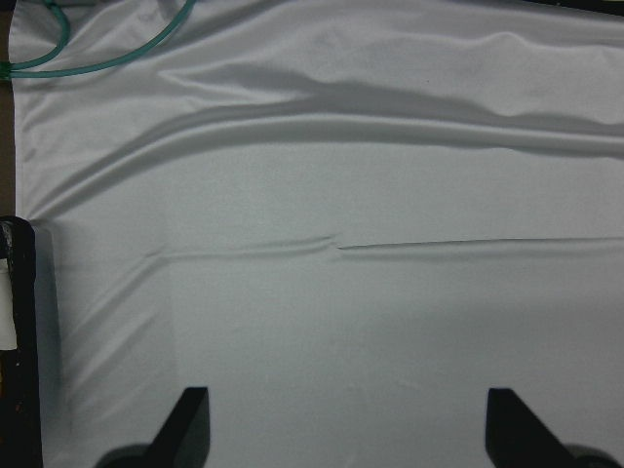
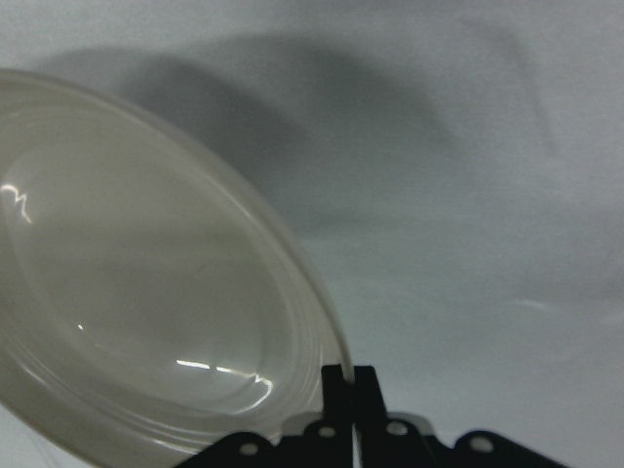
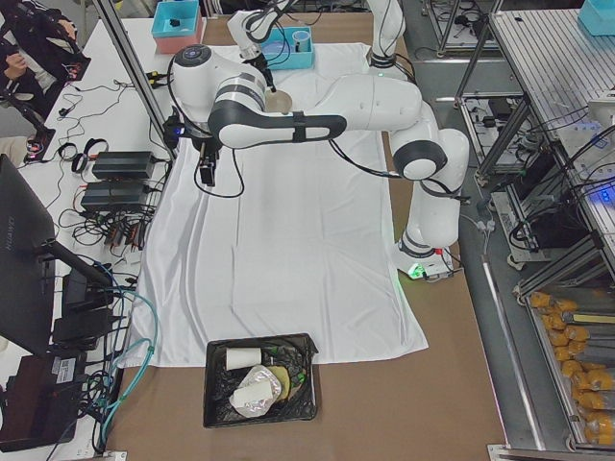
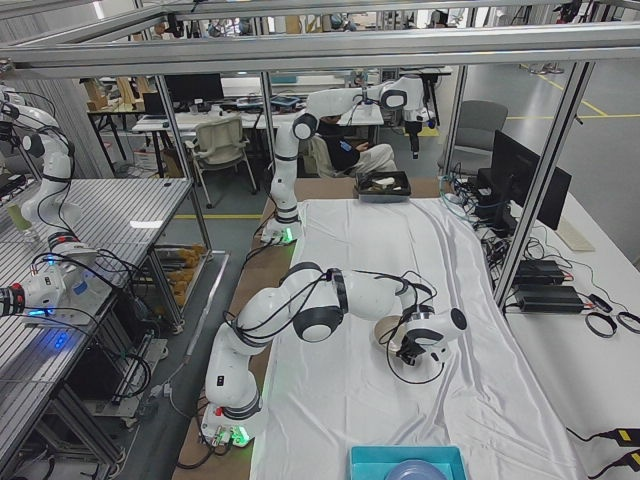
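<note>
A beige plastic dish (image 2: 146,263) with a raised rim, seen in the right wrist view over the white cloth, has its rim at the fingertips of my right gripper, which is shut on it; in the camera right view the dish (image 4: 383,330) sits near the near-side arm's end. My left gripper hangs open over bare cloth (image 1: 390,195), its fingers wide apart with nothing between them.
A black lined bin (image 3: 259,411) with cartons and scraps stands on the brown board beyond the cloth's edge. A blue tray (image 4: 365,462) holds a round item. Monitor, power units and cables line one side. The cloth's middle is clear.
</note>
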